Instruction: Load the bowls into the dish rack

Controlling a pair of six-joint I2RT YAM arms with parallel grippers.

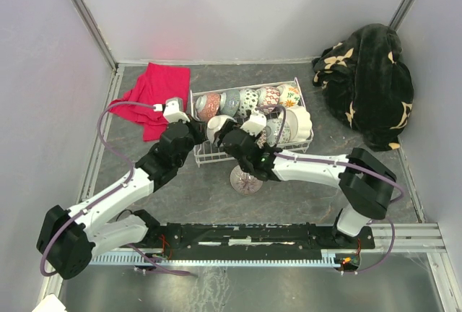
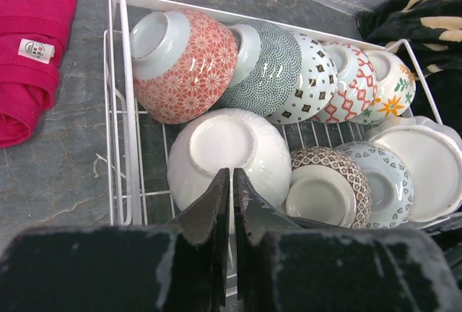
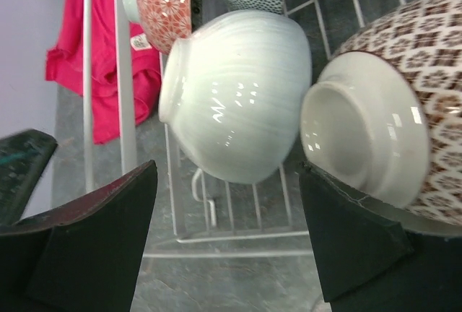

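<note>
The white wire rack (image 1: 208,154) holds rows of patterned bowls. A plain white bowl (image 2: 195,167) (image 3: 238,88) lies at the front left, beside a brown-patterned bowl (image 2: 332,160) (image 3: 433,74). My left gripper is just front-left of the white bowl, its fingers close together with nothing visible between them. My right gripper stands open over the rack's front, by the white bowl, with nothing held. A bowl or dish (image 1: 245,183) sits on the floor in front of the rack, partly under the right arm.
A red cloth (image 1: 151,92) lies left of the rack, a dark patterned blanket (image 1: 361,84) to the right. Clear floor shows at front left and front right; walls enclose the back and sides.
</note>
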